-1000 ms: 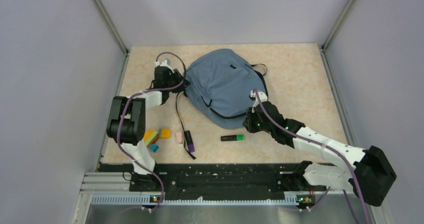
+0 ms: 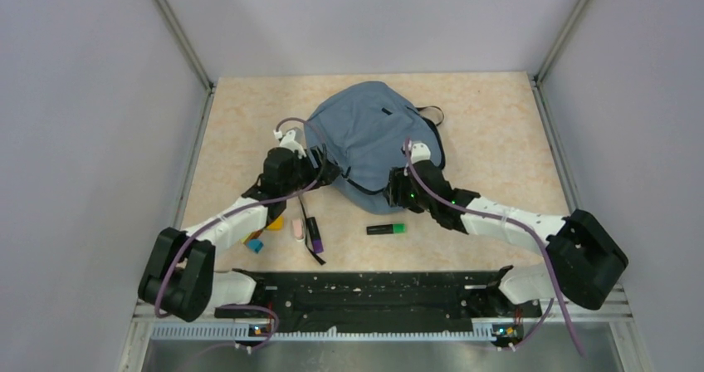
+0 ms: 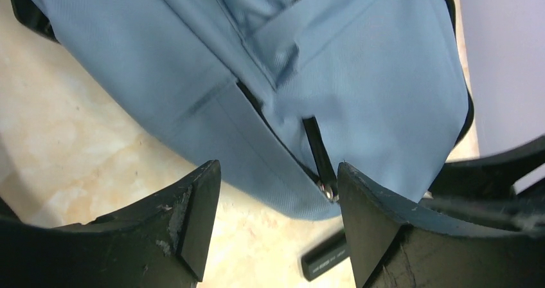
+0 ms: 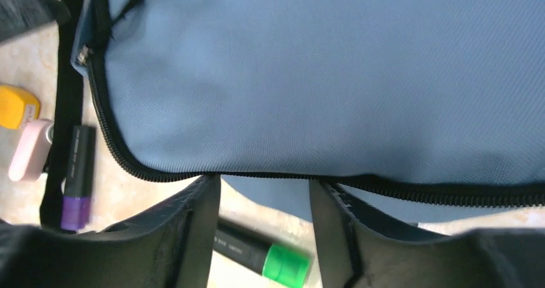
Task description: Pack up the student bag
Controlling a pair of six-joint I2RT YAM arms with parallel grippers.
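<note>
The blue-grey bag (image 2: 365, 131) lies flat in the middle of the table, its black zipper edge toward the front. My left gripper (image 2: 332, 173) is over the bag's left front edge. In the left wrist view, its fingers (image 3: 198, 214) stand apart, with the black zipper pull (image 3: 319, 150) beyond them. At the front edge is my right gripper (image 2: 392, 193), also open. In the right wrist view, the zipper (image 4: 276, 175) crosses right at its fingertips (image 4: 207, 195); whether they touch the cloth I cannot tell. A gap beneath the zipper shows the bag's lower layer.
A black marker with a green end (image 2: 385, 229) lies before the bag. Left of it are a purple-ended marker (image 2: 314, 236), a pink-and-white eraser (image 2: 298, 228), a black strap (image 2: 319, 258) and a blue piece (image 2: 255, 246). The right side of the table is clear.
My left gripper has moved right and toward the front, from the bag's left corner along its edge. The right gripper has shifted left onto the front edge.
</note>
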